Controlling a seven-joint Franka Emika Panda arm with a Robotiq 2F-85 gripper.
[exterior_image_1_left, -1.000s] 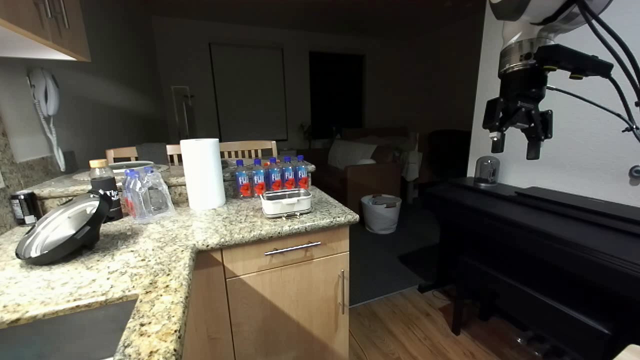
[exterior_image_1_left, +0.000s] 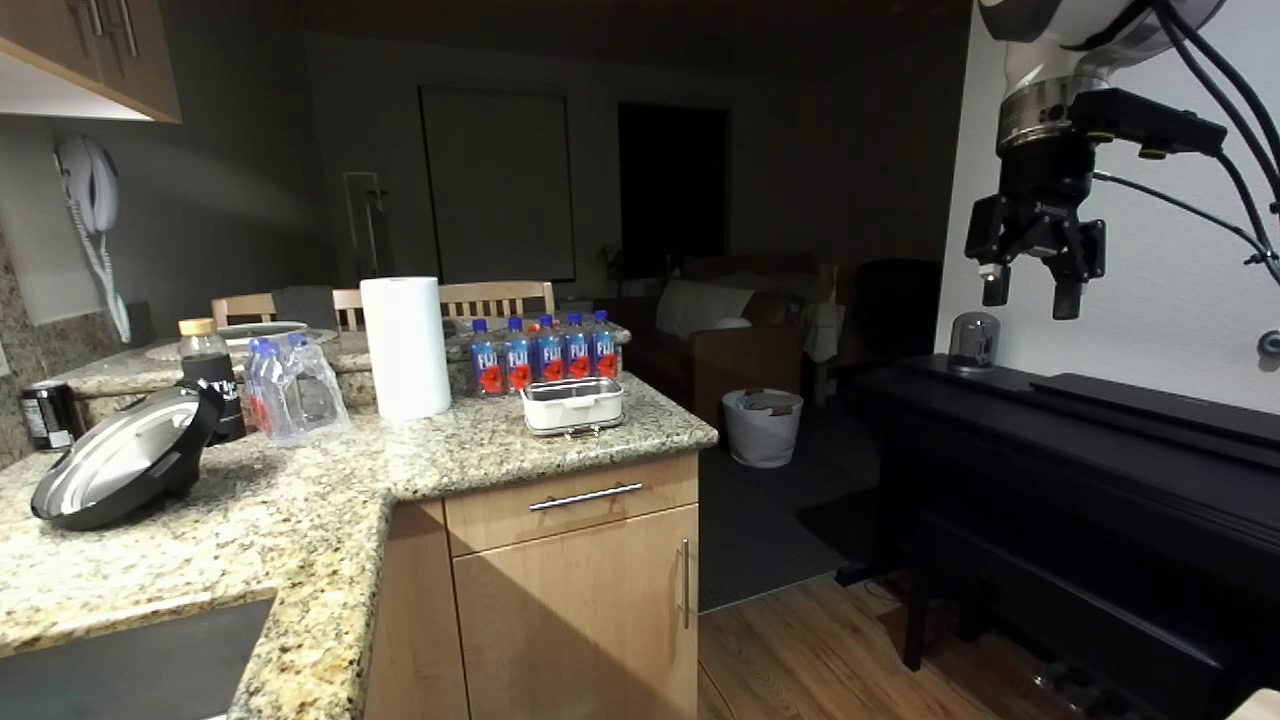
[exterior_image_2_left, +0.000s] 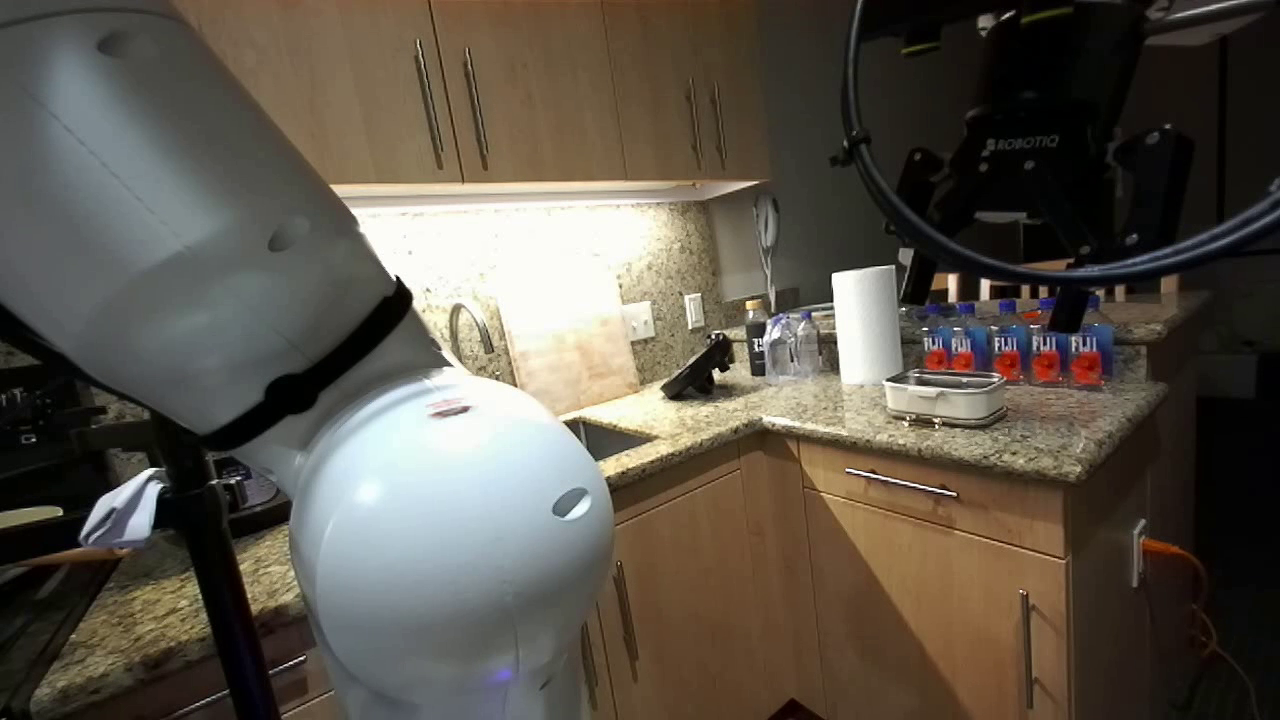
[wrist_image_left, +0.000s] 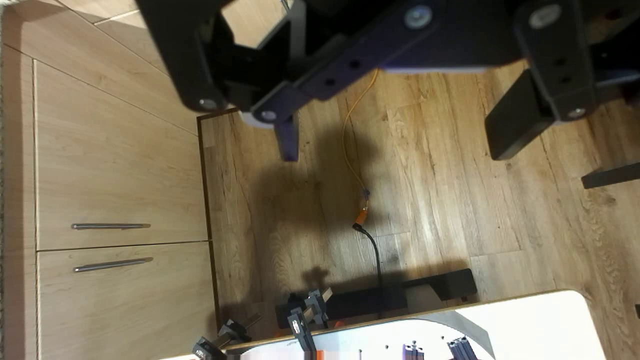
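Observation:
My gripper (exterior_image_1_left: 1030, 296) hangs high at the right in the first exterior view, well away from the counter, its fingers open and empty. From the wrist, its two fingers (wrist_image_left: 288, 137) stand far apart over bare wooden floor. A white rectangular container (exterior_image_1_left: 573, 409) with an open top rests near the counter's end. Behind it stand several Fiji water bottles (exterior_image_1_left: 518, 359) in a row. To their left a paper towel roll (exterior_image_1_left: 405, 348) is upright. Farther left, a black-rimmed lid (exterior_image_1_left: 132, 456) leans at a tilt on the counter.
Clear plastic bottles (exterior_image_1_left: 300, 390), a dark bottle (exterior_image_1_left: 211, 378) and a black can (exterior_image_1_left: 50, 416) crowd the counter's back left. A sink (exterior_image_1_left: 132, 666) opens in front. The granite counter (exterior_image_2_left: 828, 408) has bare room left of the container. A black piano (exterior_image_1_left: 1080, 444) stands below my gripper.

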